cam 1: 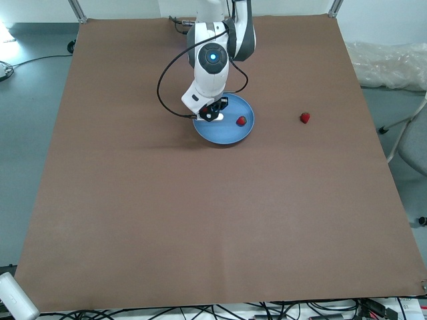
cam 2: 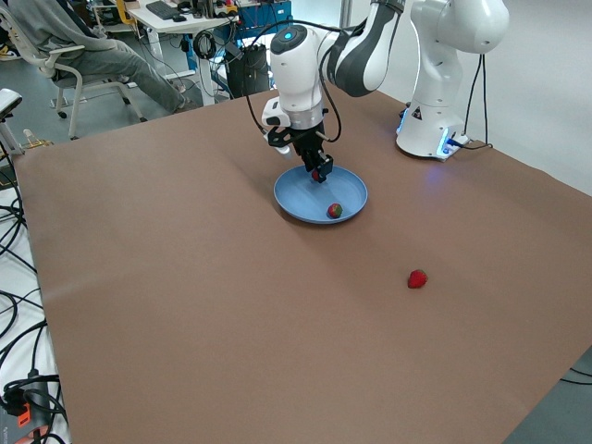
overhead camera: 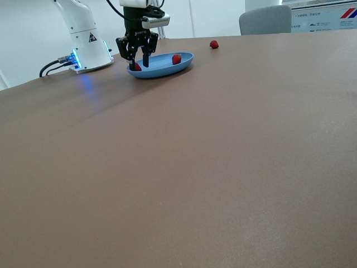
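A blue plate lies on the brown table. My gripper is low over the plate, fingers pointing down around or beside a strawberry on it; whether they touch or grip it I cannot tell. In the right camera view that berry is partly behind the fingers. A second strawberry rests on the plate, clear of the gripper. A third strawberry lies on the bare table apart from the plate.
The table is otherwise clear. The white arm base stands at the table's edge with cables. Beyond the edges are chairs, a seated person, a desk and cable bundles.
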